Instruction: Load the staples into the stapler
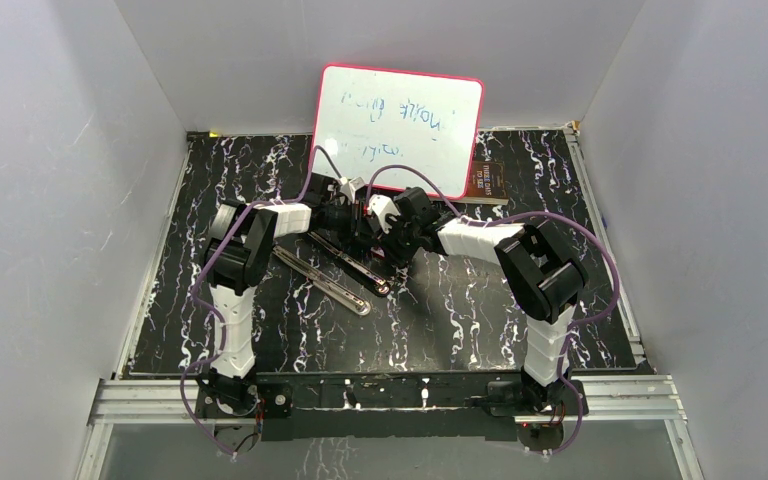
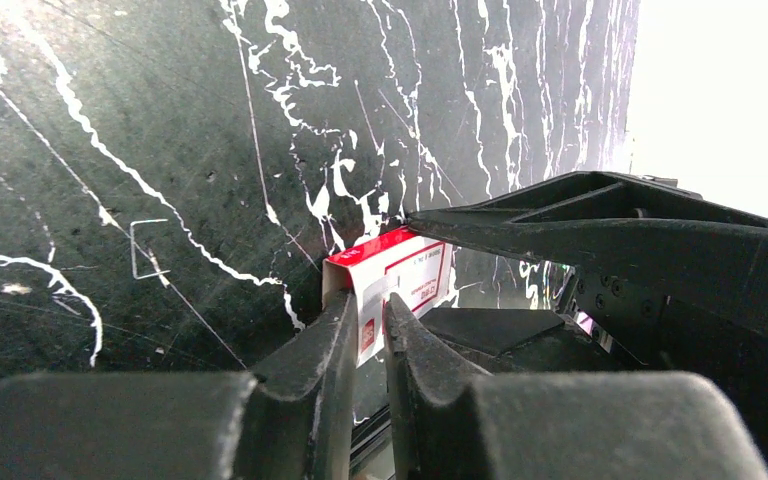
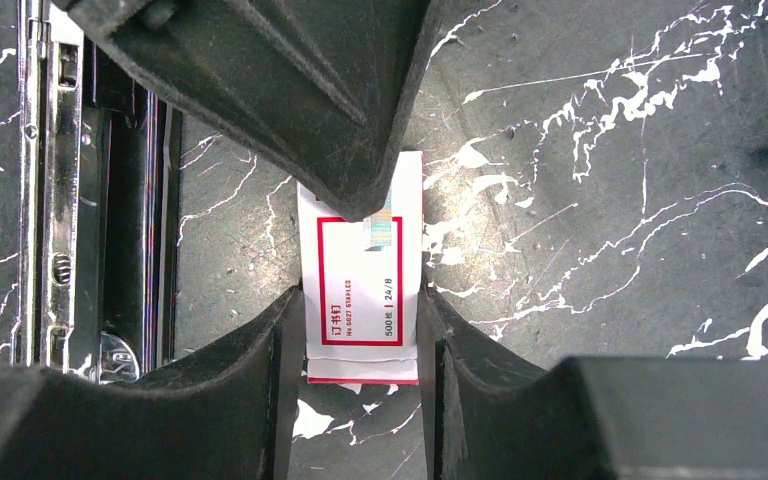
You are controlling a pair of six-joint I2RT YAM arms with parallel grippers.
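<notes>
A white-and-red staples box is held between the fingers of my right gripper, which is shut on its sides. My left gripper has its fingertips at one end of the box, a narrow gap between them. Part of the box end shows through that gap; whether a flap is caught there is unclear. In the right wrist view a dark left finger overlaps the box's far end. The long stapler lies opened, its metal channel left of the box. In the top view both grippers hide the box.
A pale long stapler part lies beside the metal channel. Behind the arms leans a red-framed whiteboard, with a brown book at its right. Table space is free at the front right.
</notes>
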